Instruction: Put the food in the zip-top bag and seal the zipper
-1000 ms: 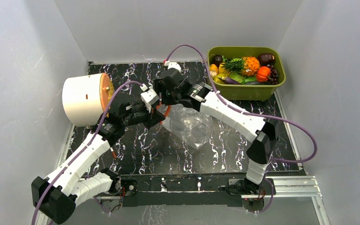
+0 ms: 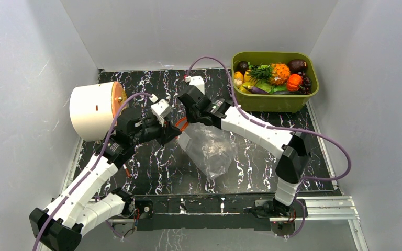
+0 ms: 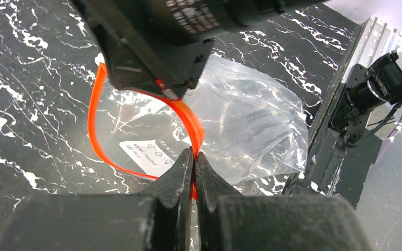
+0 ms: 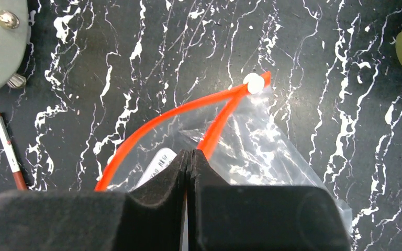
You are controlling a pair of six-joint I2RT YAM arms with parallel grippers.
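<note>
A clear zip bag [image 2: 209, 151] with an orange zipper [image 3: 95, 125] lies on the dark marble surface; its white slider [image 4: 254, 83] is at one zipper end. My left gripper is at the zipper, orange strip visible at its fingertips; whether it grips is unclear. My right gripper is shut on the zipper's upper strand, which is pinched between its fingertips. In the left wrist view the right gripper hangs above the bag's opening. The food fills a green bin [image 2: 272, 104] at the back right.
A white cylinder [image 2: 91, 112] with an orange rim stands at the left. A red-and-white marker [image 4: 10, 151] lies near it. Free table shows right of the bag and in front of it. Grey walls enclose the sides and back.
My left arm has shifted slightly left and toward the front. My right gripper has moved a little toward the front, and more of the bag shows beneath the arms.
</note>
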